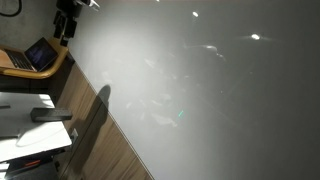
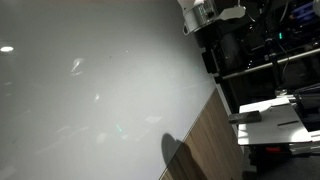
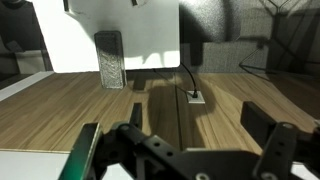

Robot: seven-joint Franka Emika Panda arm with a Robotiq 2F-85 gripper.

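Observation:
In the wrist view my gripper is open, its two black fingers (image 3: 86, 145) far apart with nothing between them. Beyond them a dark grey block (image 3: 110, 60) lies near the edge of a white tabletop (image 3: 150, 45). Exterior view 1 shows the same block (image 1: 50, 115) on the white top, with the gripper (image 1: 66, 38) hanging well clear of it. In exterior view 2 the gripper (image 2: 212, 68) is high above the block (image 2: 245, 117). A thin dark strip (image 2: 288, 123) lies beside the block there.
A large glossy pale board (image 1: 200, 90) fills much of both exterior views. Wooden flooring (image 3: 150, 112) runs along the white top, with a dark cable ending at a small light plate (image 3: 195, 97). An open laptop (image 1: 40, 55) rests on a wooden surface.

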